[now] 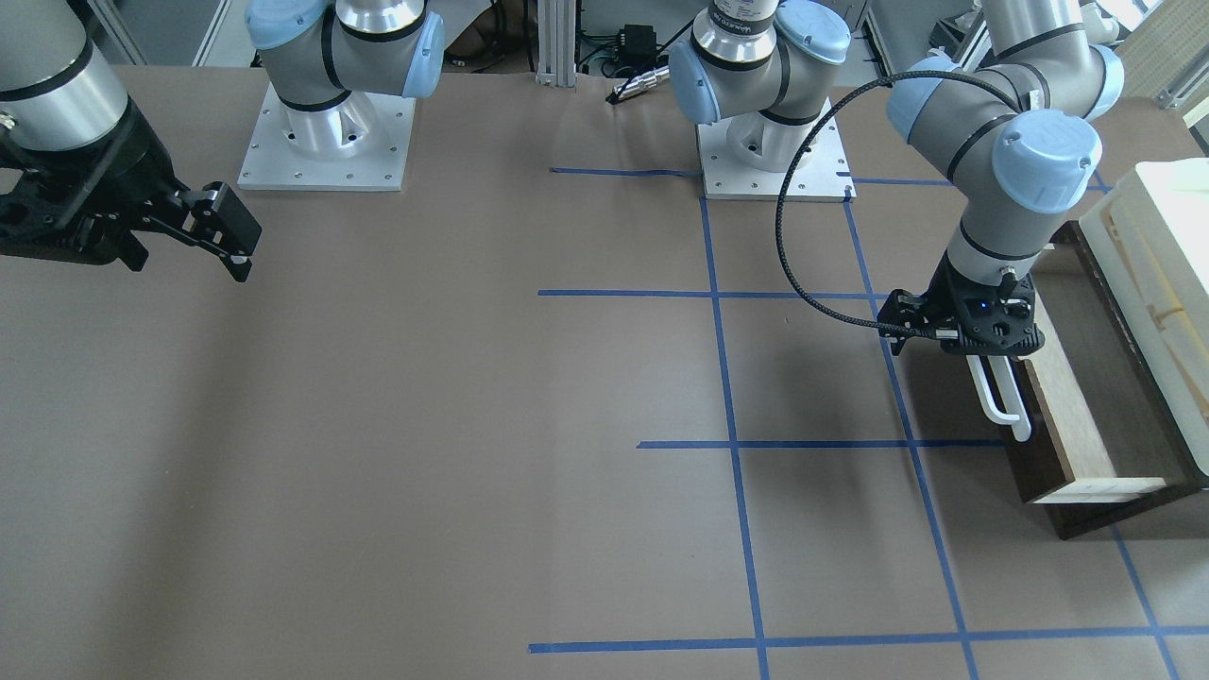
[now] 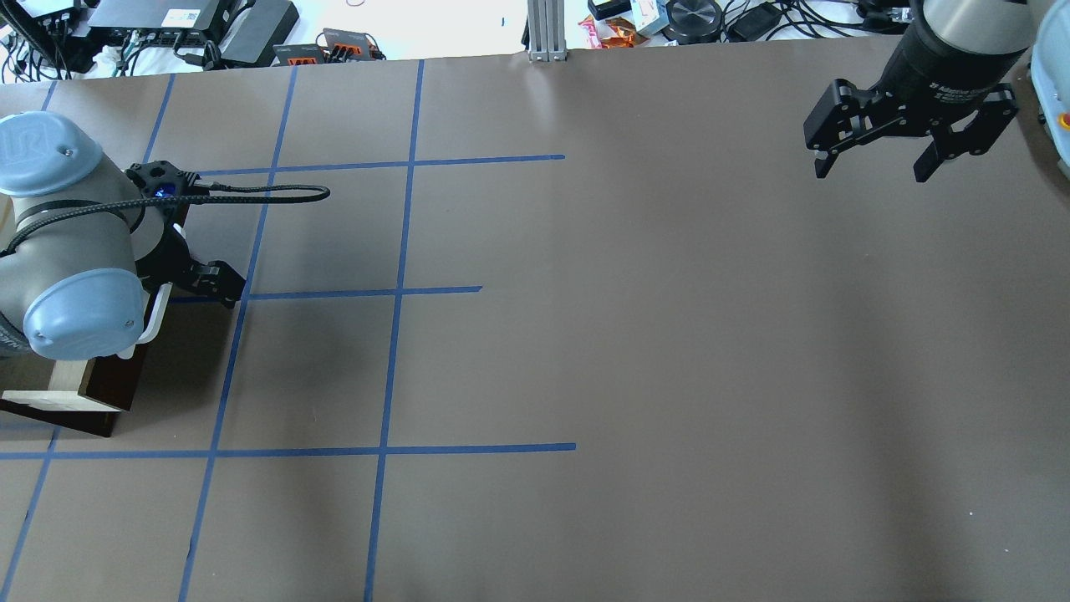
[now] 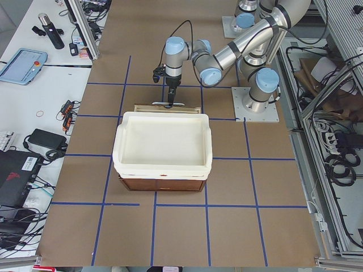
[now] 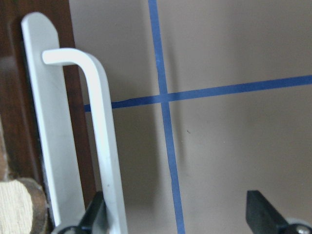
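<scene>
My gripper is at the white drawer handle [image 4: 105, 131] of a wooden drawer [image 1: 1077, 425], partly pulled out of a box with a white top [image 3: 162, 144]. In the left wrist view the fingers stand apart, the left one against the handle's bar and the right one over bare floor. The handle's lower end is hidden by the left finger. In the front view the gripper [image 1: 963, 334] sits directly above the handle, hiding its upper part.
Taped blue grid lines cover the floor [image 1: 476, 431], which is clear left of the drawer. Another arm's black gripper [image 2: 873, 140] hangs at the far side. More arm bases stand at the back.
</scene>
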